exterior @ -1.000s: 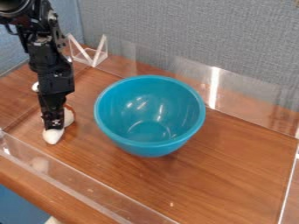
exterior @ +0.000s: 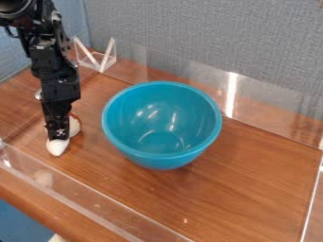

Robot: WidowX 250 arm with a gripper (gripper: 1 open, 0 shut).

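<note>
My black gripper (exterior: 59, 130) reaches down at the left of the wooden table, shut on a white object (exterior: 59, 146) that lies at table level beneath its fingers. The object's shape is partly hidden by the gripper. A large empty teal bowl (exterior: 161, 126) stands in the middle, to the right of the gripper and apart from it.
A clear plastic corner piece stands at the back left. A clear barrier strip runs along the front and back edges. The table (exterior: 252, 180) is bare to the right of the bowl. A grey panel closes off the back.
</note>
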